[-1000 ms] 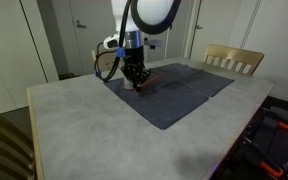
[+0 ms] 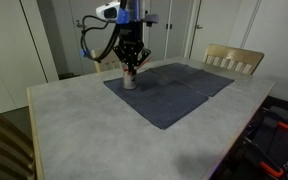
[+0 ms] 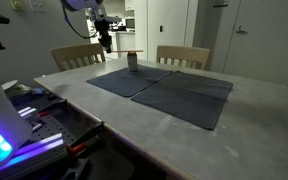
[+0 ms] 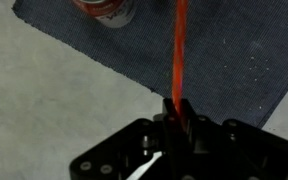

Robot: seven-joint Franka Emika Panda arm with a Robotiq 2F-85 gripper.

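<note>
A long orange stick runs up from my gripper in the wrist view, and the fingers are shut on its near end. In exterior view 2 the stick lies roughly level, near the height of the can's top. A small can stands upright on the dark cloth; the wrist view shows the can with its red label, cut off at the top. My gripper is just above the can in exterior view 1. Whether stick and can touch is unclear.
Dark cloth mats cover much of the white table. Chairs stand at its edges. Bare tabletop is free at the near left in exterior view 1.
My gripper has risen from low beside the can to just above it, shifting slightly left and carrying the stick. The can stays standing in about the same place.
</note>
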